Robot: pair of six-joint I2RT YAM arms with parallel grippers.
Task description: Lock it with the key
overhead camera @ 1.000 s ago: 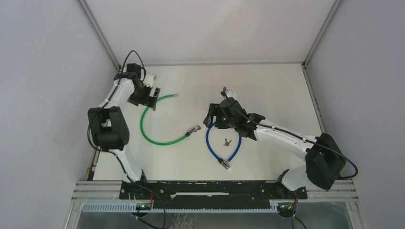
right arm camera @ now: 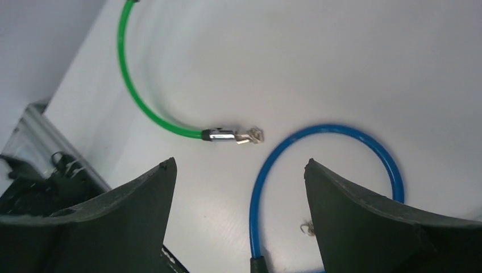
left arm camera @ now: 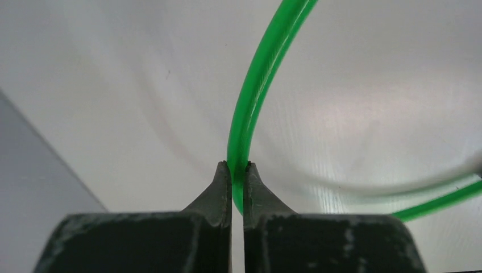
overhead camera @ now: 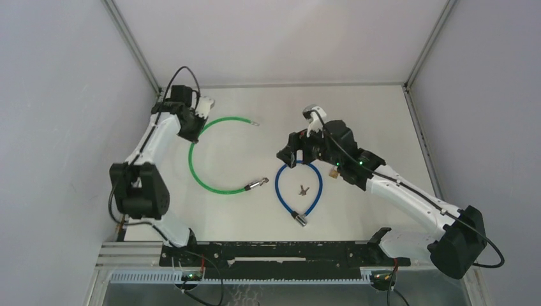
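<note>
The green cable lock [overhead camera: 210, 187] lies in a wide open curve on the left of the table. Its bare metal tip [overhead camera: 254, 123] points right at the far side. At its near end is a silver lock barrel [right arm camera: 221, 135] with a small metal piece protruding, perhaps a key. My left gripper [overhead camera: 196, 141] is shut on the green cable, which runs between its fingertips. With nothing between its fingers, my right gripper is open above the far part of the blue cable lock [overhead camera: 279, 191].
Inside the blue loop lie small loose keys [overhead camera: 303, 190]. The blue lock's silver barrel [overhead camera: 300, 219] is at the near side. A small brass padlock [overhead camera: 333, 173] shows beside the right arm. The table's far middle is free.
The left gripper was open a second ago and is now shut on the green cable. The cable's tip has shifted right. My right arm has shifted slightly right.
</note>
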